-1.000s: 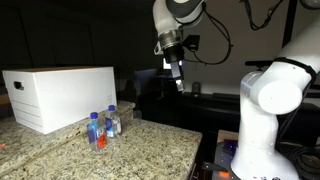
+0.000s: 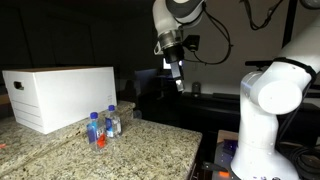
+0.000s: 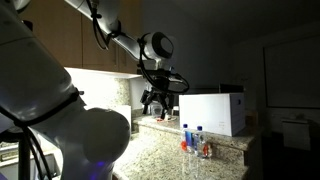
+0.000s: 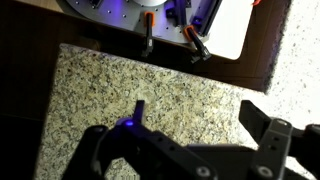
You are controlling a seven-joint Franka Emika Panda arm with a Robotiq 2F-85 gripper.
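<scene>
My gripper (image 2: 176,72) hangs high above the counter, pointing down. In the wrist view the gripper is open, its dark fingers wide apart with only the speckled counter (image 4: 190,150) below. Two clear plastic bottles with blue caps stand together on the counter, well away from the gripper; one bottle (image 2: 92,129) is at the left and the other bottle (image 2: 110,128) is to its right. Exterior view 2 also has the bottles (image 3: 199,143) upright. The robot's grey mounting base (image 4: 165,28) stands out below the counter's edge, with orange-handled clamps holding it.
A large white box (image 2: 62,98) stands behind the bottles at the back left, and it also shows as a white box (image 3: 211,112) in exterior view 2. Wooden cabinets (image 3: 52,35) hang at the upper left. The counter's near stretch is bare.
</scene>
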